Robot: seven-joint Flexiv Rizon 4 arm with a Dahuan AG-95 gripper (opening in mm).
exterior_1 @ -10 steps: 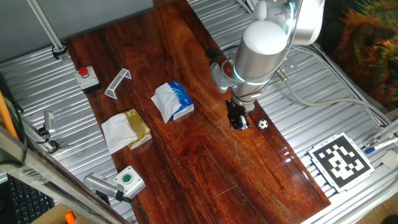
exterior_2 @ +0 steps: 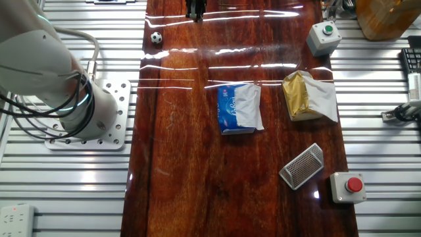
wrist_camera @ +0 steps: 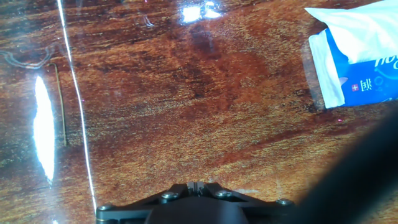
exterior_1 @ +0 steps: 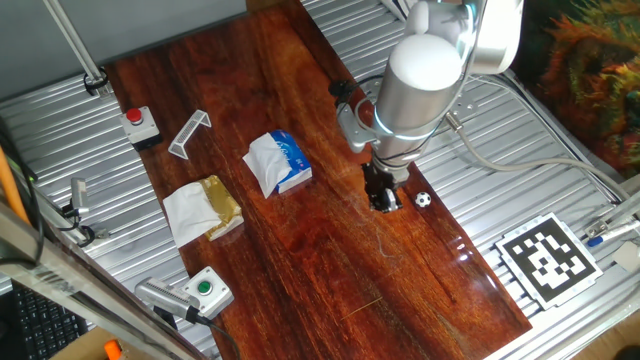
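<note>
My gripper shows at the bottom of the wrist view, its fingertips together and nothing visible between them. In exterior view 1 the gripper (exterior_1: 384, 204) hangs over the right side of the wooden table, close to a small black-and-white ball (exterior_1: 423, 200). A blue tissue pack (exterior_1: 292, 160) with white tissue sticking out lies left of it, well apart; part of this pack (wrist_camera: 364, 78) appears at the wrist view's upper right. Farther left is a gold tissue pack (exterior_1: 222, 205), also with tissue out. A perforated metal piece (exterior_2: 304, 166) rests near the red-button box.
A red-button box (exterior_1: 140, 127) and a green-button box (exterior_1: 207, 291) sit along the table's left edge. A marker board (exterior_1: 547, 260) lies off the table at right. The table's front part (exterior_1: 380, 310) is clear.
My gripper has shifted very slightly over the past second, remaining near the ball. The packs, ball, metal piece and button boxes have not moved.
</note>
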